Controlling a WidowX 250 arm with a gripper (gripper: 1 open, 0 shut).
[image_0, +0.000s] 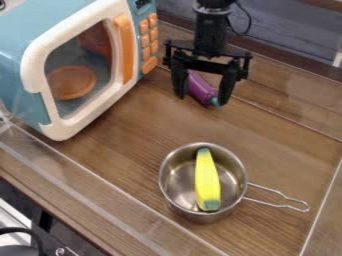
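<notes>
My black gripper (202, 80) hangs at the back, right of the toy microwave, open, its fingers low on either side of a purple eggplant (205, 92) lying on the wooden counter. The eggplant is partly hidden behind the gripper. A steel saucepan (178, 190) in the front middle holds a yellow, green-tipped vegetable (207, 175), its handle pointing right.
The blue and white toy microwave (19, 91) fills the back left, with an orange plate inside. The counter (281, 130) is clear to the right and between microwave and pan. A wall runs along the back, and a black cable shows at bottom left.
</notes>
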